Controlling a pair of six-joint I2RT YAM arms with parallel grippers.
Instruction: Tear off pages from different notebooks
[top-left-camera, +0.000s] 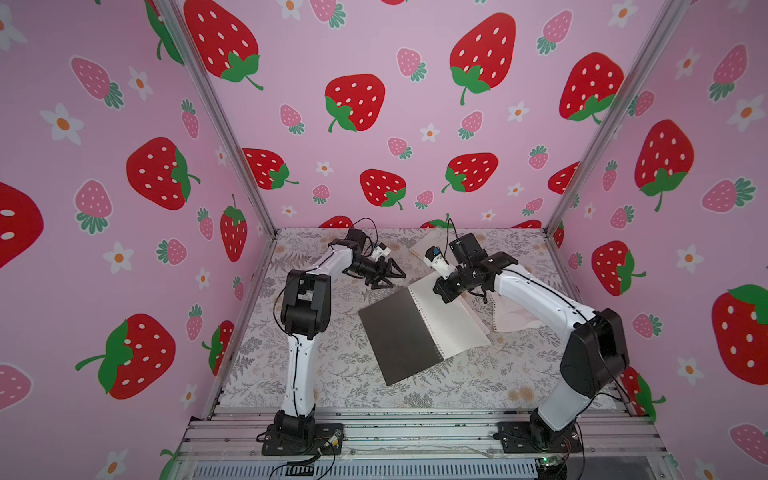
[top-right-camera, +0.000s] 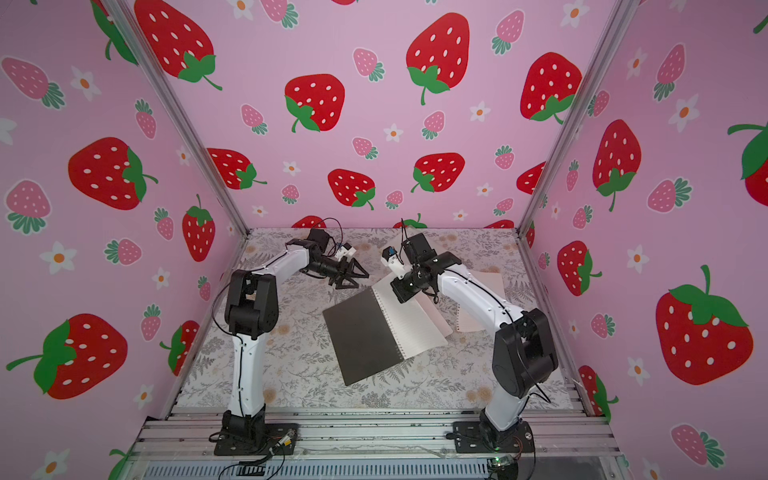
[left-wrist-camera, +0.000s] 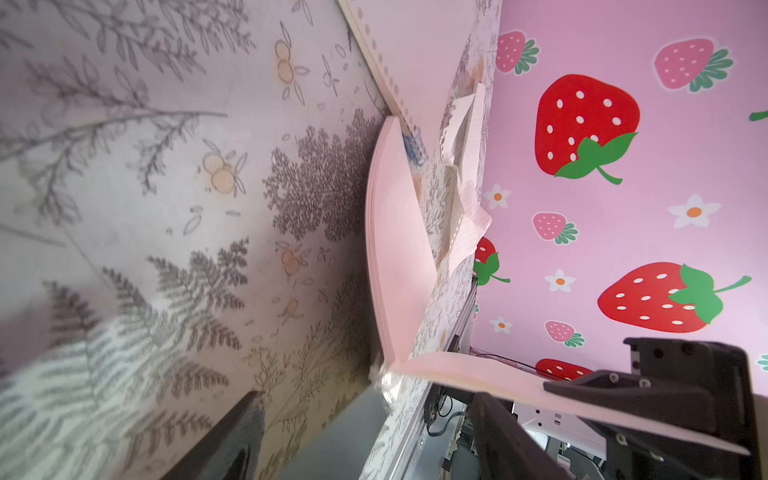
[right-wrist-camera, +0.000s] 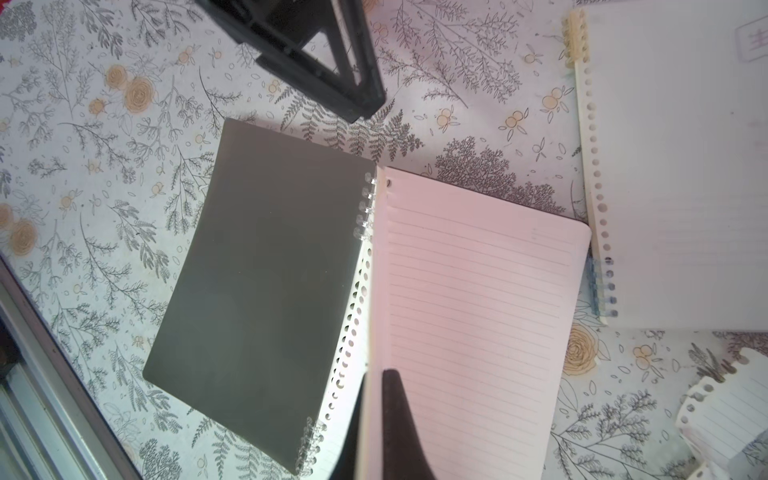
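Observation:
An open spiral notebook lies mid-table, its dark cover on the left, lined white pages on the right. My right gripper is shut over the pages, near their upper part; in the right wrist view a thin upright strip of paper runs to its fingers, the grip itself unclear. My left gripper stands open just left of the notebook's upper edge, holding nothing.
Another perforated notebook lies beside the open one, with torn paper near it. Table at the left and front is largely bare.

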